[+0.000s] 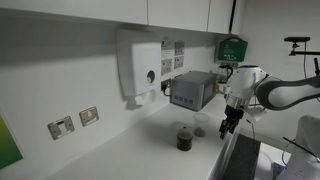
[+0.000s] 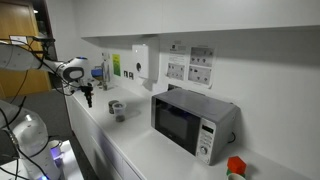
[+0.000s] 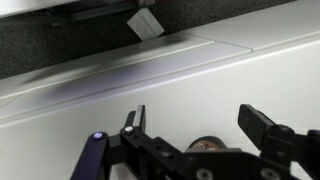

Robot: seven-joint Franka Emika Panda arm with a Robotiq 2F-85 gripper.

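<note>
My gripper (image 1: 230,129) hangs above the worktop's front edge in exterior view 1. In the wrist view the gripper stands open, its fingers wide apart and nothing between them. A dark mug (image 1: 184,140) sits on the white worktop, with a clear container (image 1: 200,127) beside it. Both the mug (image 2: 113,104) and the container (image 2: 119,114) show in exterior view 2, to the right of the gripper (image 2: 88,97). Low in the wrist view, a round dark-rimmed object (image 3: 207,142) is partly hidden behind the gripper body; which object it is, I cannot tell.
A microwave (image 2: 191,122) stands farther along the worktop (image 1: 125,160), against the wall. A white dispenser (image 1: 139,60) is mounted above. Near the microwave lie a red item (image 2: 236,165) and a green one. Much of the worktop is bare.
</note>
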